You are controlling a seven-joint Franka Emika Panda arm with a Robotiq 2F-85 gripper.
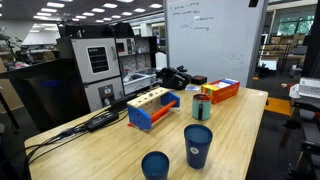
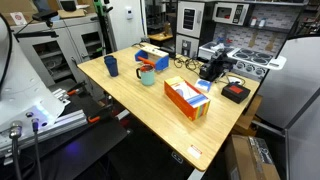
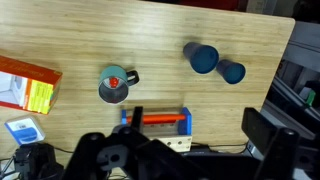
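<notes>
My gripper hangs high above the table, its dark fingers wide apart in the wrist view with nothing between them. Two dark blue cups, a larger one [image 3: 201, 58] and a smaller one [image 3: 232, 71], stand upright side by side. A greenish mug [image 3: 113, 85] with a handle sits to their left; something red shows inside it. Nearer the fingers lies a blue toy rack with a red rod [image 3: 160, 119] and a wooden, holed top [image 1: 152, 98]. At the left edge is a red and yellow box [image 3: 27, 82], open-topped in exterior view 2. No object touches the gripper.
A small white and blue item [image 3: 25, 130] and black cables lie along the table's back side. A black box [image 2: 235, 92] sits near the toy kitchen [image 2: 250, 50]. Bare wood [image 2: 175, 130] is free at the table's near end.
</notes>
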